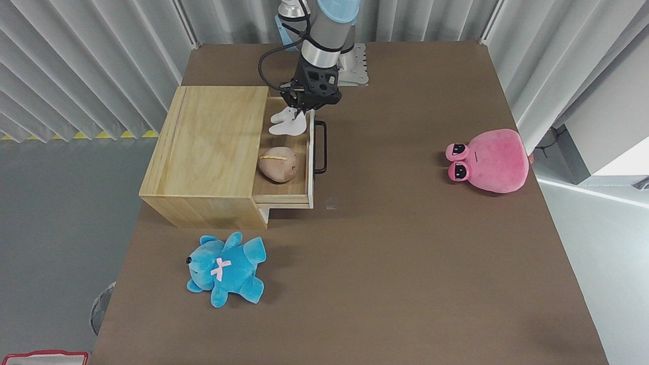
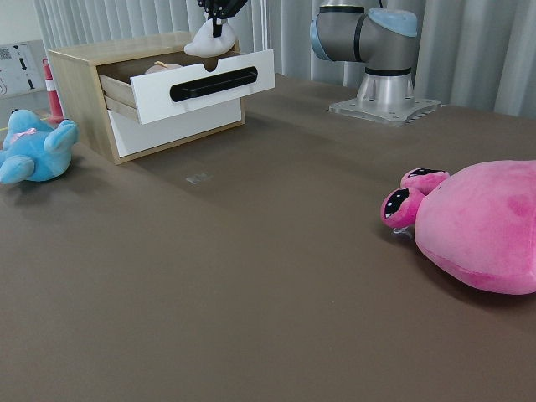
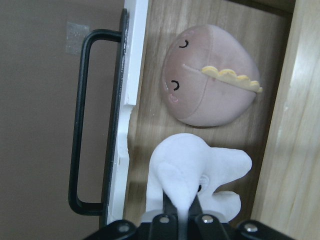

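Observation:
My gripper is shut on a white plush toy (image 1: 287,124), held over the back part of the open wooden drawer (image 3: 155,120); the left view shows it at about the top of the drawer front. A round pinkish-beige plush (image 1: 278,164) with a yellow frill lies in the drawer, beside the white toy in the wrist view. The drawer front has a black handle (image 2: 213,84).
The wooden cabinet (image 1: 201,146) stands left on the table. A blue bear (image 1: 228,267) lies in front of it, a pink plush (image 1: 496,161) at the right. The middle of the table (image 1: 395,255) is clear.

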